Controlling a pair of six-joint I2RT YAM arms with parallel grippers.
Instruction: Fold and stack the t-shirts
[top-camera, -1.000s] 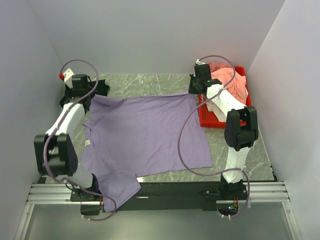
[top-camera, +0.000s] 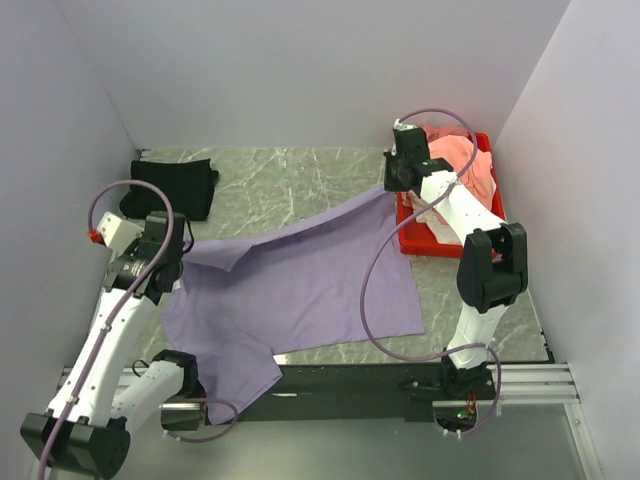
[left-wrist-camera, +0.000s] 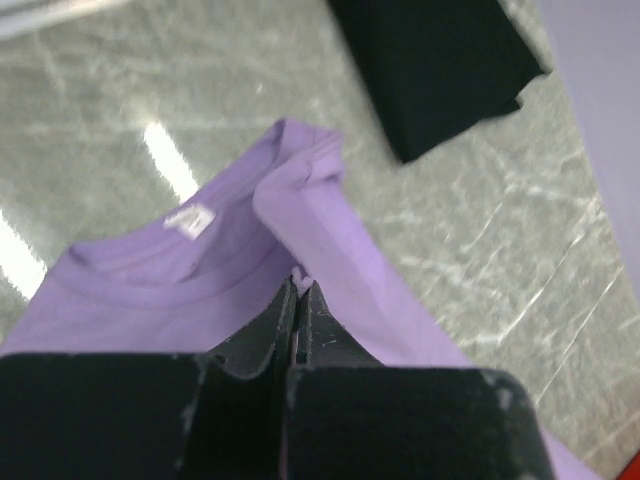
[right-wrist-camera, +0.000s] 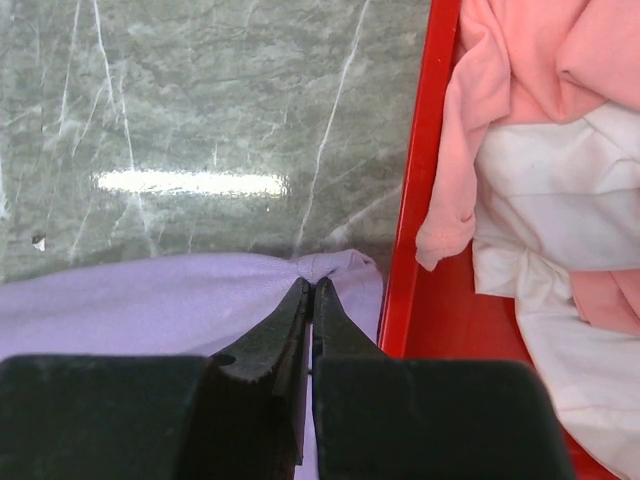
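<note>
A lavender t-shirt (top-camera: 300, 290) lies spread over the grey marble table, one part hanging past the front edge, its back edge folded over in a long band. My left gripper is shut on the shirt near its collar, where a bit of cloth shows at the fingertips and a white label (left-wrist-camera: 190, 220) lies beside it. At the shirt's back right corner my right gripper is shut on the cloth, right beside the red bin's wall.
A folded black cloth (top-camera: 165, 195) lies at the back left. The red bin (top-camera: 430, 244) at the right holds pink and white garments. Walls surround the table; bare marble shows behind the shirt and at its right front.
My left gripper has come toward the front from the back left, drawing the shirt's back edge over into a folded band. The right gripper has barely moved.
</note>
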